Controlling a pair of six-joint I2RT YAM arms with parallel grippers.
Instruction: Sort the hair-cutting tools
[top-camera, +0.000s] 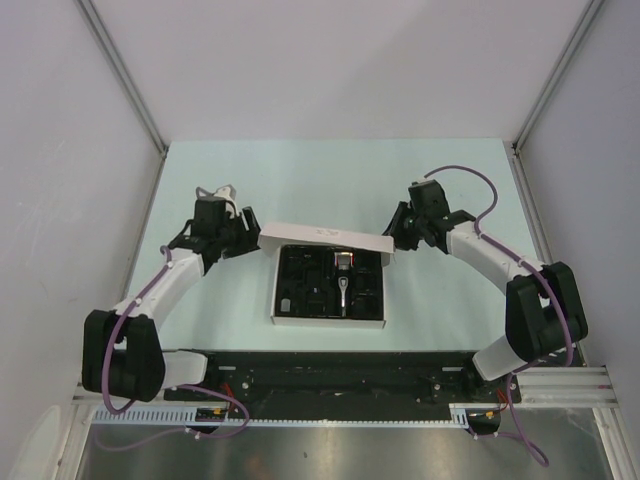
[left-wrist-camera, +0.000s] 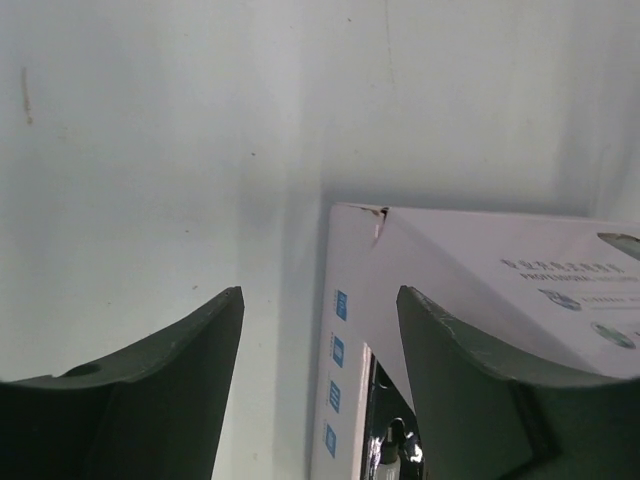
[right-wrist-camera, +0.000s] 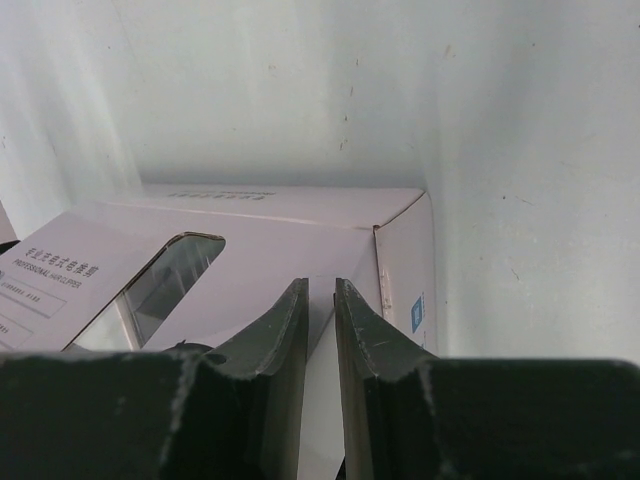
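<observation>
A white clipper box stands at the middle front of the table, its black tray (top-camera: 312, 300) facing up. In the tray lies a silver and black hair clipper (top-camera: 343, 285). The white lid (top-camera: 325, 234) is partly raised along the box's far side. At the lid's left end, my left gripper (top-camera: 254, 232) stands open; in the left wrist view its fingers (left-wrist-camera: 205, 345) are apart, with the box's side wall and lid corner (left-wrist-camera: 385, 212) showing between and beyond them. My right gripper is shut on the lid's edge near its right corner (right-wrist-camera: 378, 228).
The pale table (top-camera: 310, 170) is bare behind the box and on both sides of it. A dark strip (top-camera: 325, 380) runs along the front edge. Printed text and a cut-out window (right-wrist-camera: 175, 275) show on the lid.
</observation>
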